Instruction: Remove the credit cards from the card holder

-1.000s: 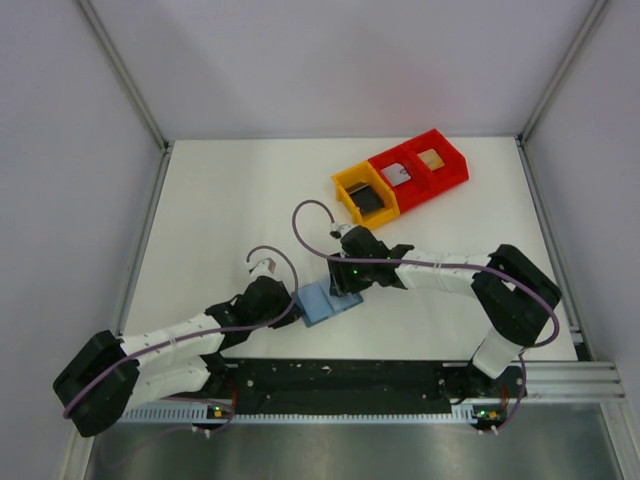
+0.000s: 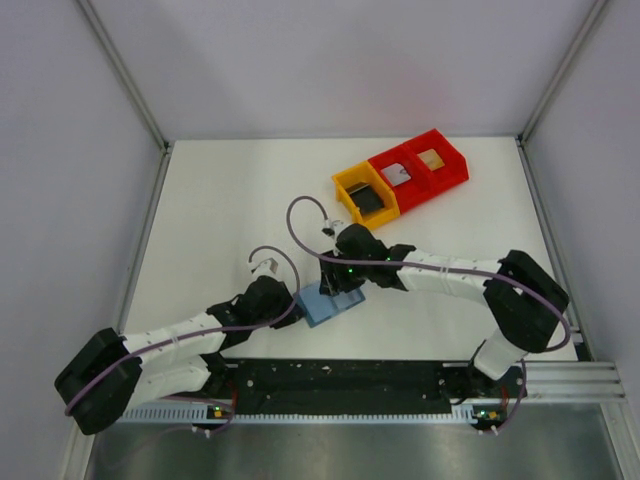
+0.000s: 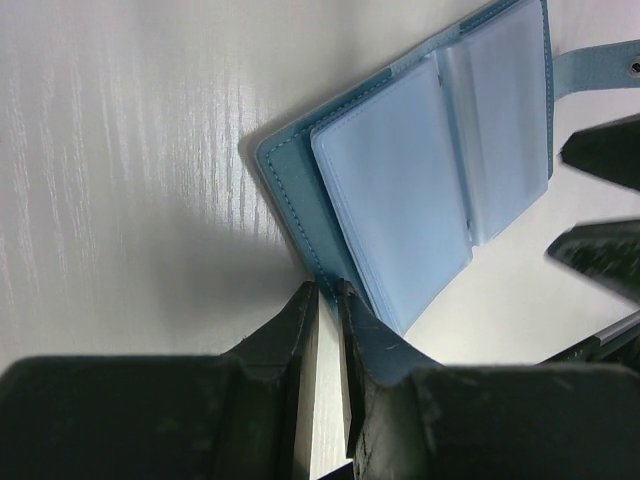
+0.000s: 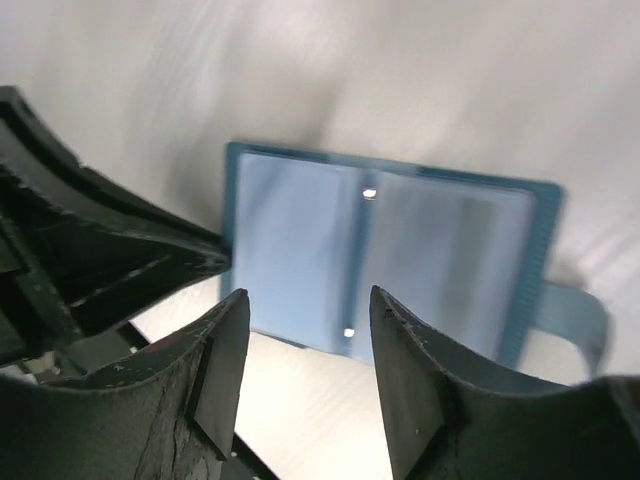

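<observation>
The blue card holder (image 2: 318,308) lies spread open on the white table, its pale sleeves (image 3: 400,180) facing up. My left gripper is shut on the holder's stitched blue edge at one end. Above the holder, my right gripper hangs open, with one fingertip over each side of the middle fold and nothing held between them. In the right wrist view the dark left fingers (image 4: 165,245) reach the holder's left edge. No separate credit card can be made out; whether cards lie inside the sleeves I cannot tell.
A yellow bin (image 2: 348,182) and two joined red bins (image 2: 450,150) stand at the back right, with small items in them. The strap (image 4: 575,315) sticks out from the holder's right end. The table is bare at the back left.
My right gripper shifted left over the holder. The left gripper and the holder have hardly moved.
</observation>
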